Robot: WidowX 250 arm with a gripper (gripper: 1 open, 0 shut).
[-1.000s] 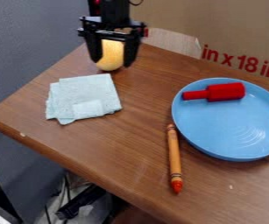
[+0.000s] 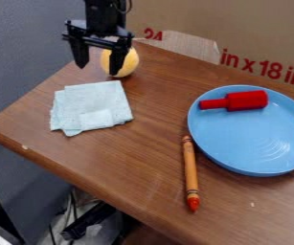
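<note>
My black gripper [image 2: 98, 53] hangs over the back left of the table with its two fingers apart and nothing seen between them. A round pale-yellow object [image 2: 126, 63] sits just behind it, partly hidden by the right finger. A folded light-blue cloth [image 2: 88, 106] lies on the wooden table [image 2: 130, 167] in front of the gripper. At the right, a blue plate [image 2: 252, 144] holds a red cylinder with a handle [image 2: 242, 100]. An orange crayon [image 2: 192, 177] lies left of the plate.
A cardboard box [image 2: 238, 38] stands behind the table. The middle of the table is clear. The table's left edge drops to a dark floor with some equipment below.
My gripper has moved to the left over the last second, uncovering more of the yellow object. The objects on the table look unmoved.
</note>
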